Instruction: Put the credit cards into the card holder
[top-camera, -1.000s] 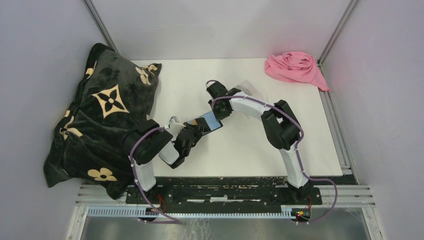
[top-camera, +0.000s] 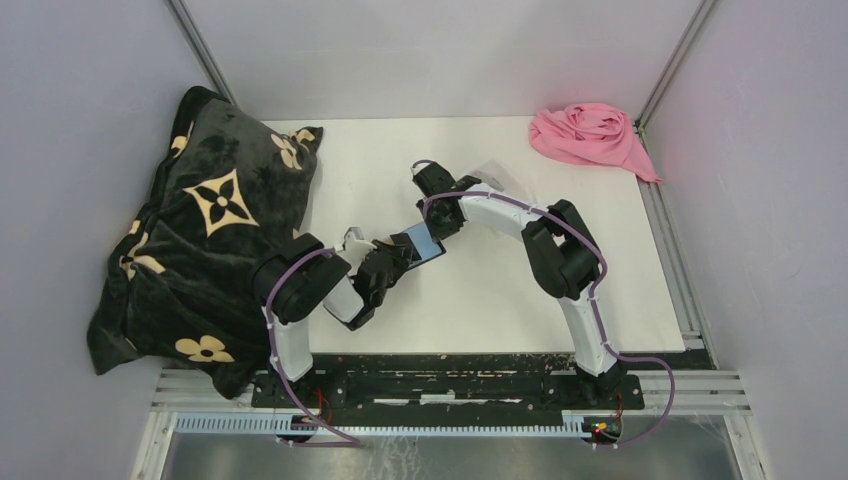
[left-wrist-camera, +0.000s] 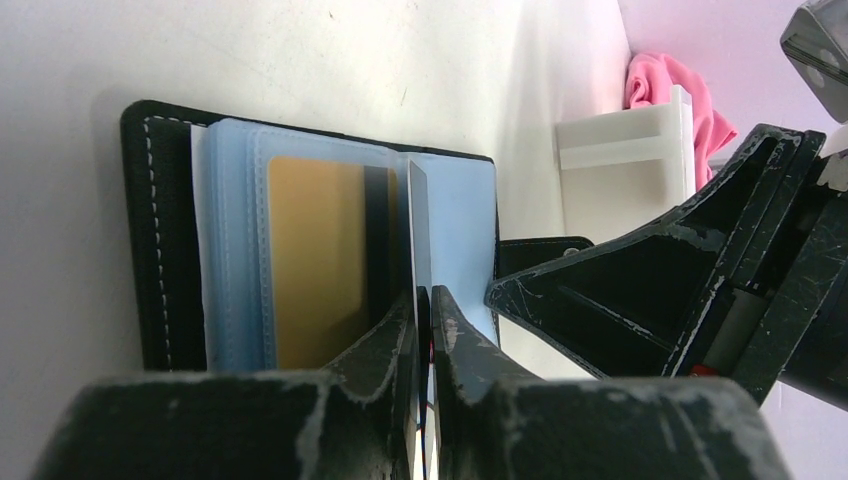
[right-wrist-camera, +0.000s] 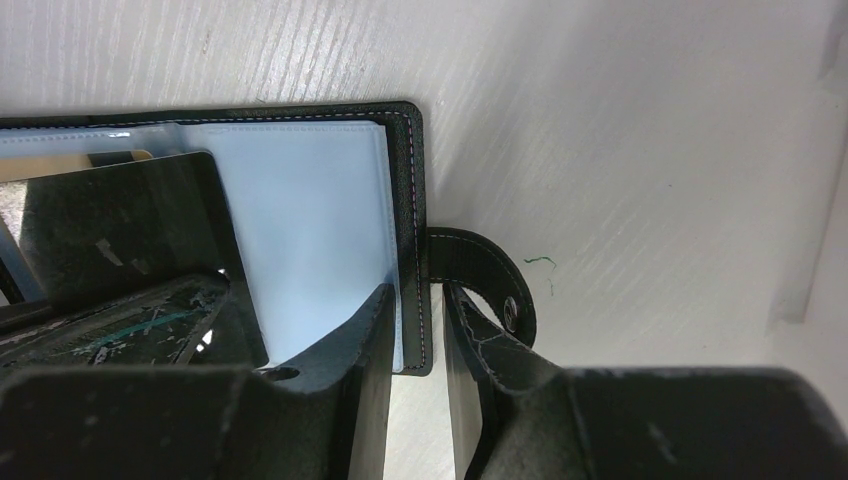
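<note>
The black card holder lies spread on the table, its clear bluish sleeves showing. A gold card sits in the left sleeve. My left gripper is shut on a black credit card, which is tilted above the holder and seen nearly edge-on as a thin card edge in the left wrist view. In the right wrist view the card overlaps the sleeve's left part, outside the pocket. My right gripper straddles the holder's right border, its fingers a little apart, one fingertip over the sleeve edge.
The holder's strap with its snap sticks out at the right. A white tray stands beyond the right gripper. A pink cloth lies at the back right, a dark blanket at the left. The table's front right is clear.
My left gripper has shifted slightly right and back in the top view. The right gripper stays put.
</note>
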